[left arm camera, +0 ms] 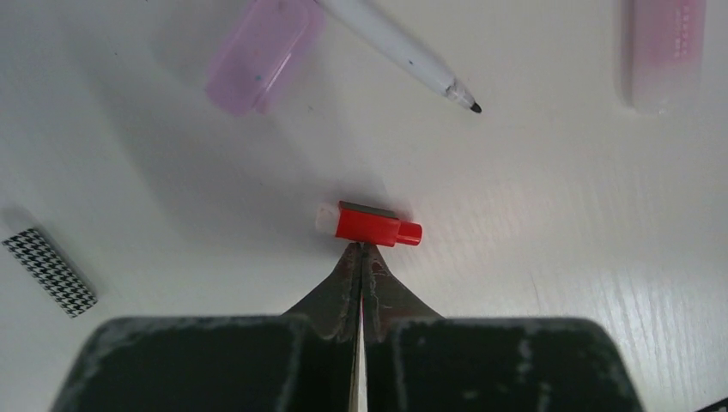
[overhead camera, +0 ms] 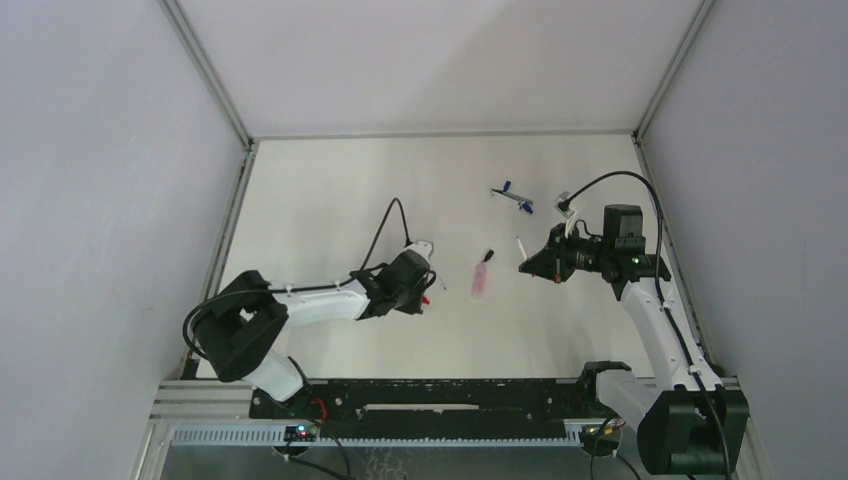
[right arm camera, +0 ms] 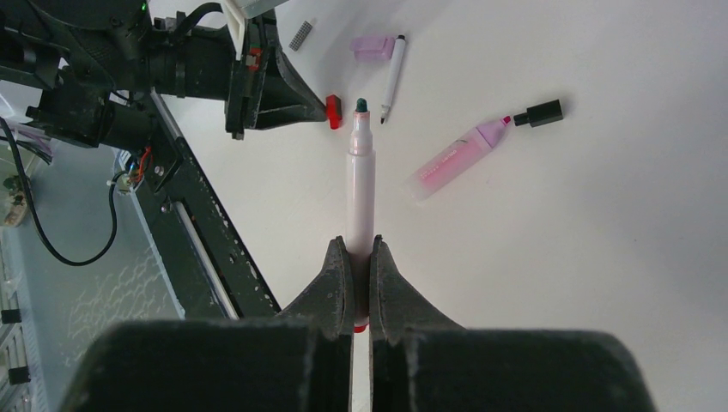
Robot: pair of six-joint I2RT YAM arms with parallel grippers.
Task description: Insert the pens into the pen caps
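My left gripper is shut, its fingertips at a red cap [left arm camera: 369,225] lying on the table; whether anything is between them is hard to tell, but the cap sits just ahead of the tips. My right gripper is shut on a white pen [right arm camera: 360,197], held with its dark green tip pointing away. On the table lie another white pen [left arm camera: 395,47], a pink translucent piece [left arm camera: 262,56], a checkered piece [left arm camera: 49,270], and a pink marker [right arm camera: 446,163] with a black cap [right arm camera: 543,113] by its tip.
A group of blue and grey items [overhead camera: 512,197] lies at the back right of the table. The back left and middle back are clear. A black rail [overhead camera: 420,395] runs along the front edge.
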